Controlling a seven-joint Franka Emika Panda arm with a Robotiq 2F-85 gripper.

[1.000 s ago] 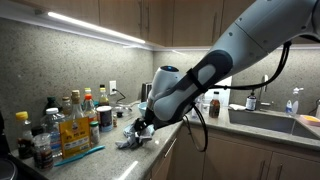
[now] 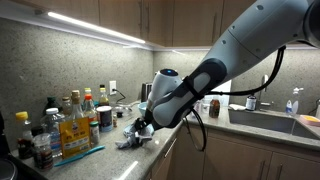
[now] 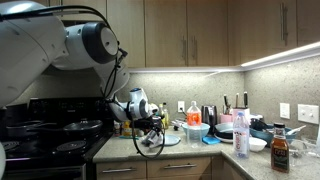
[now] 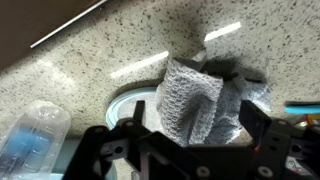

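Over the counter my gripper stands open, its two dark fingers spread wide at the bottom of the wrist view. A crumpled grey towel (image 4: pixel 197 103) lies on the counter in front of and between the fingers; nothing shows gripped. Part of the towel's lower side is hidden behind the gripper. In exterior view 1 the towel (image 2: pixel 130 142) shows as a grey heap just below the gripper (image 2: pixel 142 130). A light lid or plate (image 4: pixel 124 104) with a pale blue rim lies beside the towel, partly under it or hidden by it.
Bottles and jars (image 2: pixel 75 130) line the wall side of the counter. A blue utensil (image 2: pixel 80 156) lies near them. At the wrist view's lower left is a clear container (image 4: pixel 35 138). Bare counter (image 4: pixel 100 60) runs toward the front edge. A sink (image 2: pixel 262 121) is farther along.
The arm's upper links have shifted slightly in exterior view 1. The gripper stays near the towel, which looks unmoved.
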